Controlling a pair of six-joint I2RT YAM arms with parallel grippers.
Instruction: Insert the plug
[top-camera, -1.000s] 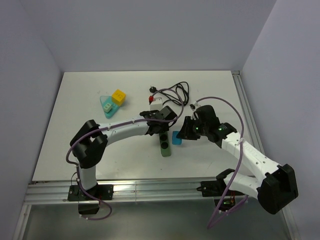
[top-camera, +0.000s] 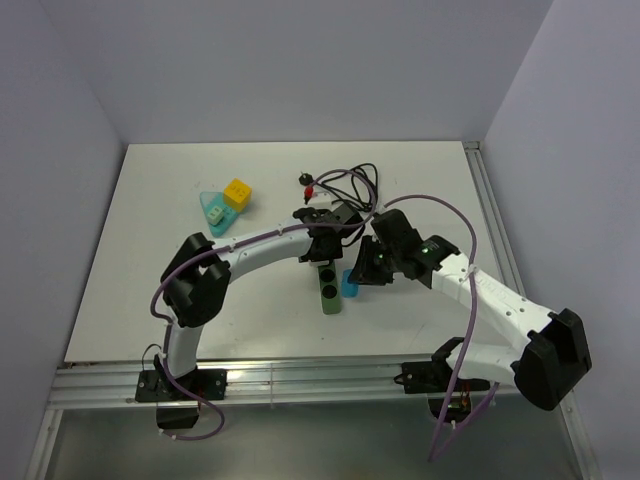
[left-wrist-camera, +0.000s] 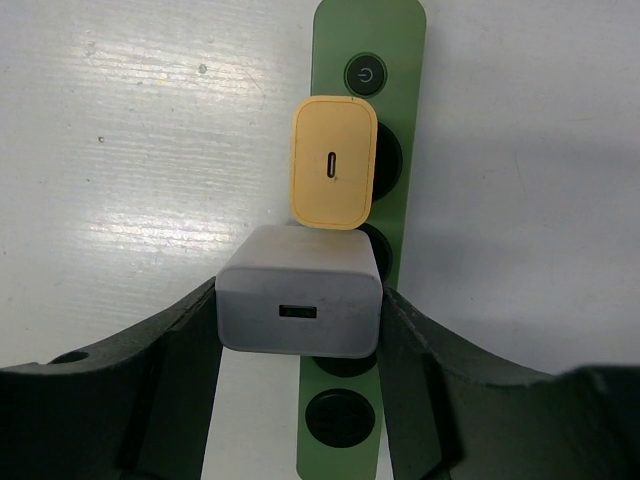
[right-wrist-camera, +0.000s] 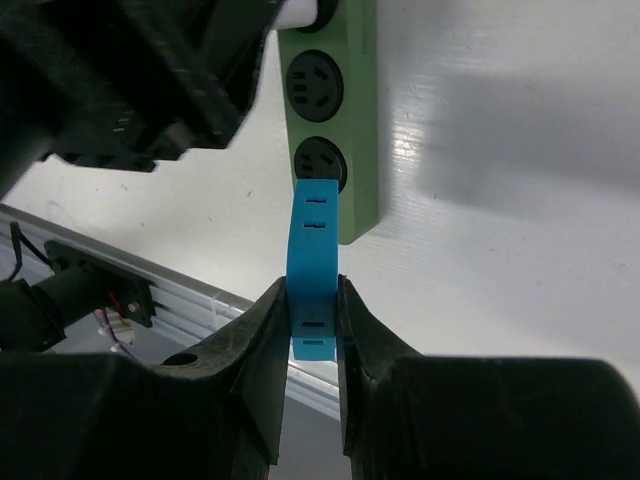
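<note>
A green power strip (top-camera: 331, 300) lies on the table, several round dark sockets along it. In the left wrist view, my left gripper is shut on a light grey plug (left-wrist-camera: 300, 290) over the strip's middle; whether it sits in a socket cannot be seen. A pale orange plug (left-wrist-camera: 333, 162) is just beyond it, near the power button. In the right wrist view, my right gripper is shut on a blue plug (right-wrist-camera: 313, 250), whose far end overlaps the edge of the end socket (right-wrist-camera: 320, 160). From above, the blue plug (top-camera: 349, 284) appears right of the strip.
A black cable (top-camera: 370, 185) lies coiled behind the strip. A yellow block (top-camera: 237, 194) and a teal piece (top-camera: 217, 214) rest at the back left. My left arm reaches close beside the right gripper. The table's front right is clear.
My right gripper has moved left with the blue plug, closer to the strip. The left gripper has shifted slightly right, its arm moving with it.
</note>
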